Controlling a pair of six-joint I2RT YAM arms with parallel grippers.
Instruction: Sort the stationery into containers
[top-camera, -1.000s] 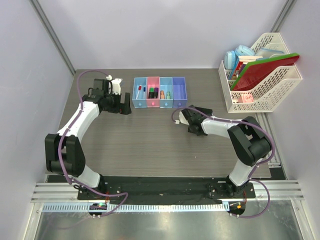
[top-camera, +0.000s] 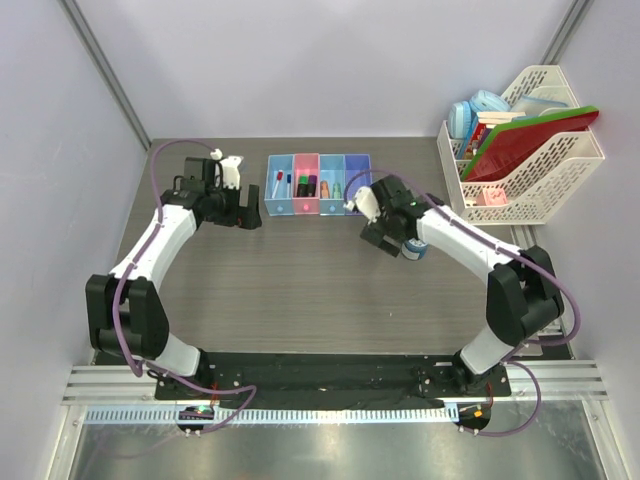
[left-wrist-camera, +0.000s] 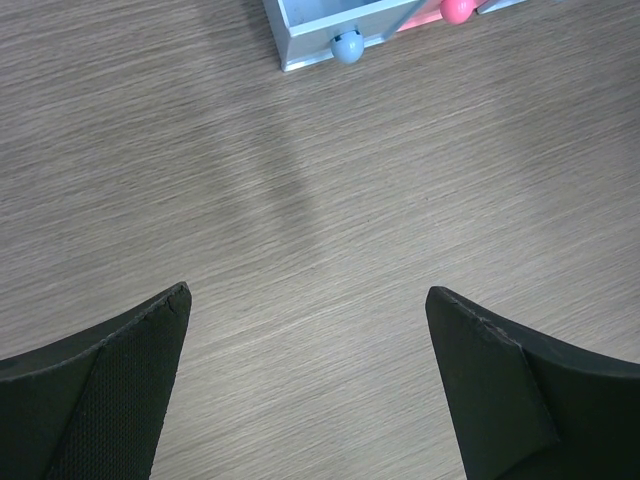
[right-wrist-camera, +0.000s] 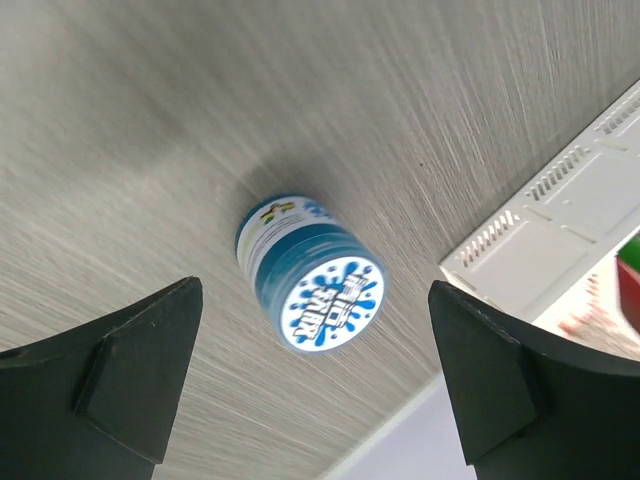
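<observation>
A blue-lidded jar (right-wrist-camera: 310, 280) with a white label lies on the table under my open right gripper, between and beyond its fingertips; in the top view the jar (top-camera: 414, 250) is partly behind the wrist. A divided organizer of blue and pink compartments (top-camera: 334, 206) stands at the back centre, holding pens and small tubes. My left gripper (top-camera: 240, 215) hangs open at its left, over bare table, with the organizer's corner (left-wrist-camera: 300, 45) at the top of the left wrist view.
A white perforated basket (top-camera: 540, 200) at the back right holds books, blue cases, a green-and-red board and a pink item. The table's front middle (top-camera: 300, 300) is clear.
My right arm has moved up and extended from its folded pose, its gripper shifting toward the back of the table. The left arm is nearly unchanged.
</observation>
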